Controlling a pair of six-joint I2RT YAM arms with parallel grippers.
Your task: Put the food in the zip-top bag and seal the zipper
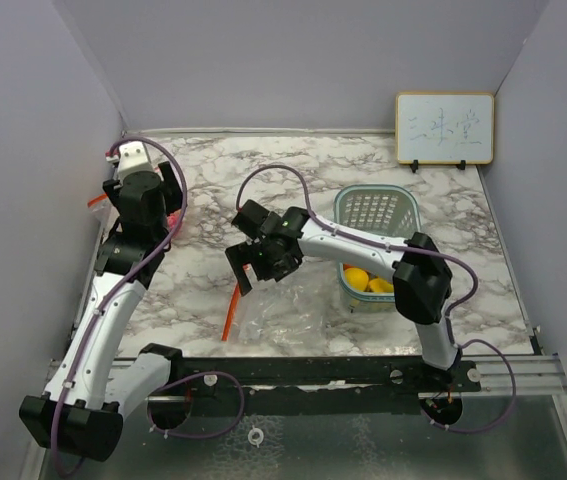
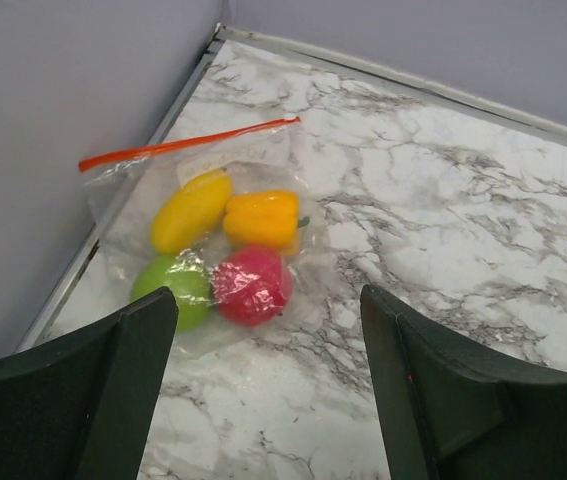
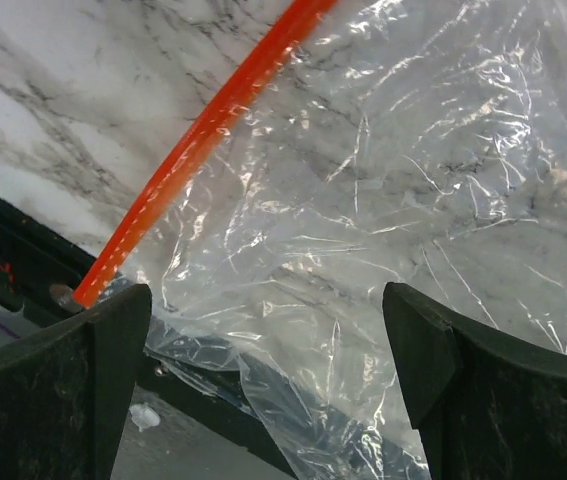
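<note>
A zip bag (image 2: 233,190) with orange zipper strip, holding yellow, green and pink-red food, lies at the table's back left. My left gripper (image 1: 142,180) is above it, open, with nothing between its fingers in the left wrist view. An empty clear bag (image 3: 383,200) with an orange strip (image 1: 230,310) lies at the front middle. My right gripper (image 1: 253,272) hangs open over it. The basket (image 1: 377,196) holds yellow and orange food, partly hidden by my right arm.
A whiteboard (image 1: 444,128) stands at the back right. Bare marble lies between the filled bag and the basket. The empty bag reaches the table's front edge, and grey walls bound the sides.
</note>
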